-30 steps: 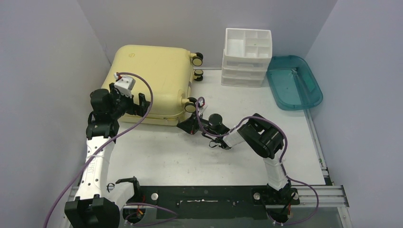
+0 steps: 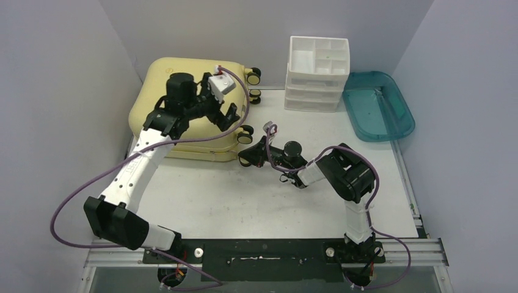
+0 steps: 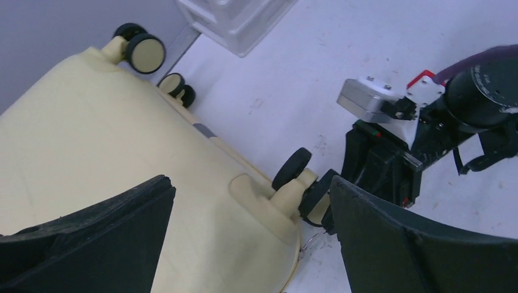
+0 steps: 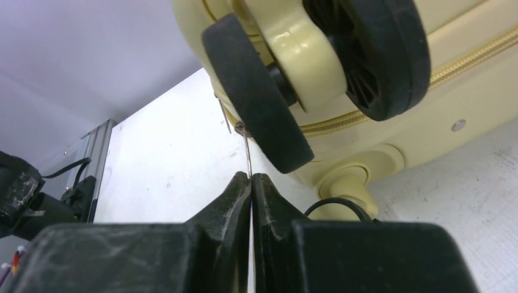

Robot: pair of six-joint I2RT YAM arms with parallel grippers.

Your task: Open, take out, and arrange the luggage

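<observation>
The yellow suitcase point(image 2: 183, 128) lies on its side at the back left, its wheels facing right. Over its wheel end hangs my left gripper point(image 2: 231, 116), open and empty; the left wrist view shows the suitcase shell point(image 3: 146, 152) below its spread fingers. By the front wheel corner, my right gripper point(image 2: 241, 155) is shut. In the right wrist view a thin metal zipper pull point(image 4: 247, 149) runs from the zipper slider point(image 4: 240, 128) down to the tips of those fingers. The zipper point(image 4: 476, 58) passes behind the dark wheel point(image 4: 259, 94).
A white drawer organizer point(image 2: 317, 82) stands at the back middle, beside a teal bin point(image 2: 369, 131) at the back right. The front of the white table point(image 2: 207, 201) is bare. Purple cables loop along both arms.
My left gripper has swung right across the suitcase toward its wheels. The right gripper has shifted slightly right and toward the back. The suitcase stays in place.
</observation>
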